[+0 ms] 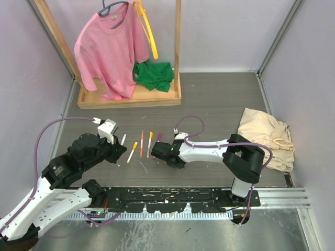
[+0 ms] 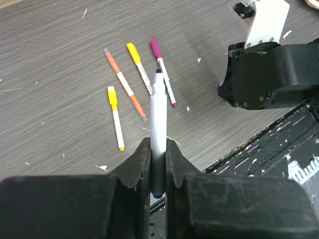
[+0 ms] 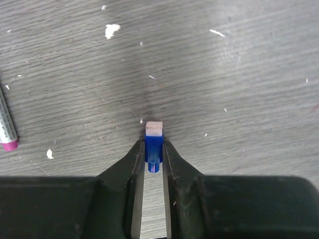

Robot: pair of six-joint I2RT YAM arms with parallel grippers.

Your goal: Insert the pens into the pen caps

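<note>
Upright in the left wrist view stands a white pen (image 2: 158, 117) with a bare dark tip and a blue end, gripped by my left gripper, which is shut on its barrel. In the right wrist view a small blue cap (image 3: 154, 147) with a pale end sits between the fingers of my right gripper, shut on it. The top view has the left gripper's pen (image 1: 123, 139) apart from the right gripper, whose fingertips are hidden there beneath its own arm.
Several capped pens lie on the table: a yellow-capped white marker (image 2: 116, 118), an orange pen (image 2: 125, 83), a yellow marker (image 2: 139, 67) and a purple marker (image 2: 163, 73). A beige cloth (image 1: 266, 137) lies right, a wooden rack (image 1: 131, 99) stands behind.
</note>
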